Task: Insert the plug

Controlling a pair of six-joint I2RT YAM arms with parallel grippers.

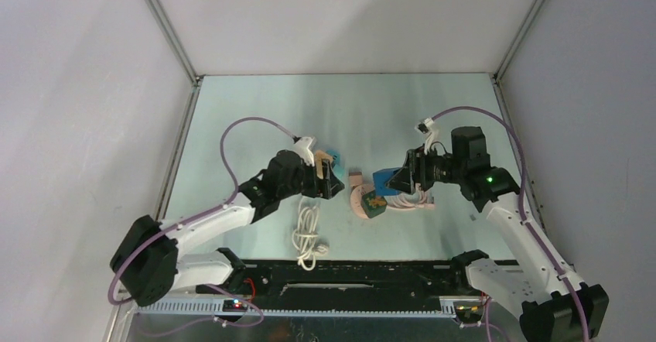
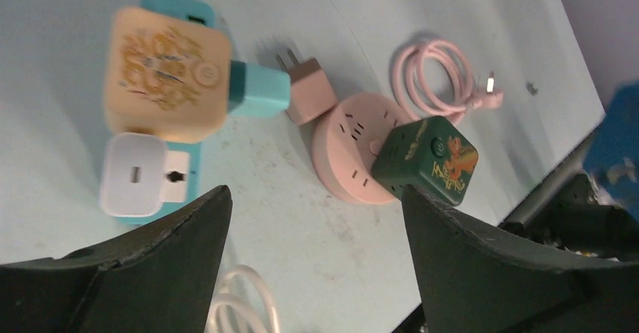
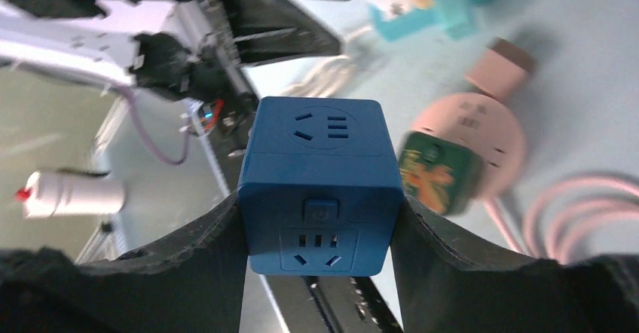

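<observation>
My right gripper is shut on a blue cube power socket, held raised at the right of centre. My left gripper hovers over the middle, fingers apart, nothing seen between them. Below, in the left wrist view, a pink plug with prongs lies beside a round pink socket base bearing a green cube. An orange-topped block with teal and a white-and-teal piece lie to the left.
A white coiled cable lies at the front of the table. A pink cable coil lies right of the base. The back of the table is clear.
</observation>
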